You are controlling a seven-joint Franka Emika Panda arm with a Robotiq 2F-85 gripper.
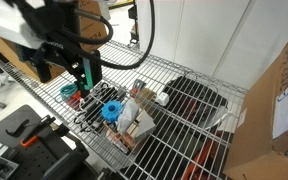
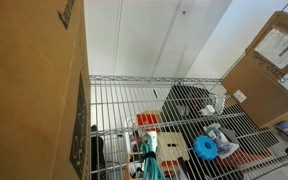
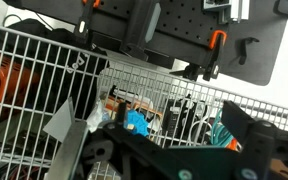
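Note:
My gripper (image 1: 66, 73) hangs over the wire shelf at the left in the first exterior view, its fingers spread with nothing held between them. In the wrist view the gripper shows along the bottom, dark fingers apart above the mesh. A blue ring-shaped roll (image 1: 111, 111) lies on the rack beside a pale box (image 1: 141, 125). The same blue roll (image 3: 137, 122) appears between the fingers in the wrist view, but farther off. Teal coiled cable (image 3: 221, 134) lies to its right, with something orange-red near it.
The wire shelf (image 1: 174, 150) carries several small tools and loose parts. A large cardboard box (image 1: 264, 120) borders the right side; another cardboard box (image 2: 29, 90) fills the left of the second exterior view. A dark base panel (image 1: 29, 150) stands in front of the rack.

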